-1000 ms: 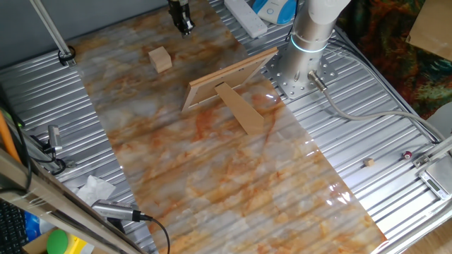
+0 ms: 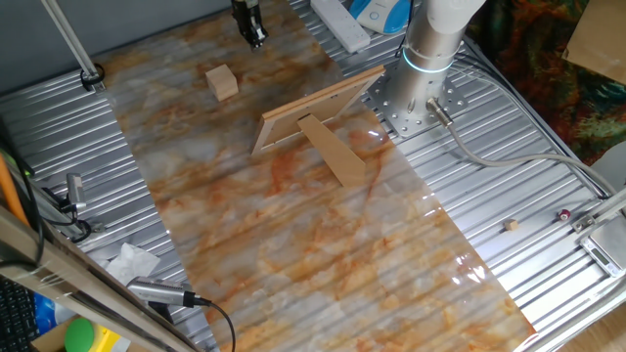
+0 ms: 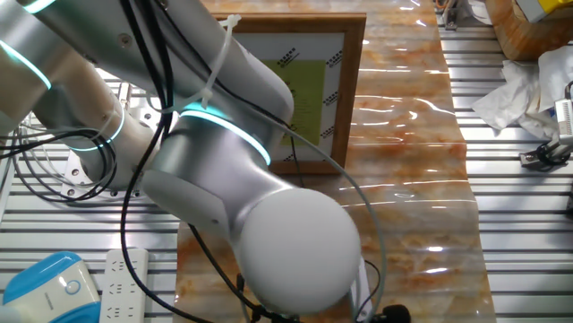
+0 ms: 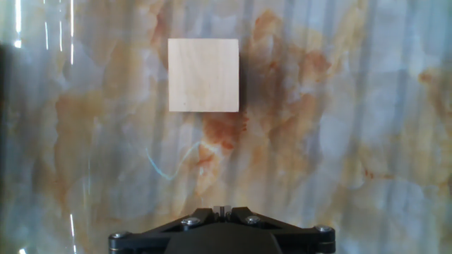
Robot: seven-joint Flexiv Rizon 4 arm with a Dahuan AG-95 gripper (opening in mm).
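Note:
A pale wooden block (image 2: 222,83) rests on the marble-patterned sheet, left of the picture frame in exterior view 1. From the wrist view, the block's square top (image 4: 204,75) shows above and slightly left of the fingers, clear of them. My gripper (image 2: 253,42) hangs near the top edge of exterior view 1, apart from the block. Its black fingertips meet at the bottom of the wrist view (image 4: 223,211), shut with nothing seen between them. The wooden picture frame (image 2: 315,108) stands propped on its back leg (image 2: 333,152); exterior view 2 shows part of its front (image 3: 350,90).
The robot base (image 2: 419,98) stands right of the frame. A white power strip (image 2: 340,23) and a blue-and-white device (image 2: 381,14) lie behind. A cabled metal device (image 2: 161,291) is at the front left. The sheet's front half (image 2: 323,264) is bare.

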